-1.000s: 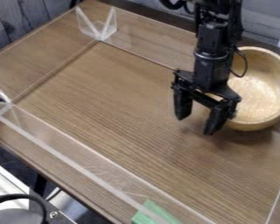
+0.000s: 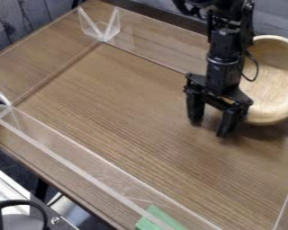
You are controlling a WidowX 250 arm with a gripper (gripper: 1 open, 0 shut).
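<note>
The black robot arm point(image 2: 226, 49) reaches down from the top right. Its gripper point(image 2: 216, 115) is open, low over the wooden tabletop point(image 2: 111, 135) at the near left side of a pale tan round bowl point(image 2: 272, 76). The arm hides part of the bowl. Whether the fingers touch the table is hard to tell.
Clear tape strips run along the table's left and back parts. A green piece point(image 2: 158, 219) lies at the front edge. Black hardware point(image 2: 17, 214) is at the bottom left. The middle and left of the tabletop are clear.
The gripper has shifted slightly and sits a little differently against the bowl; the bowl appears slightly higher in view than a second ago.
</note>
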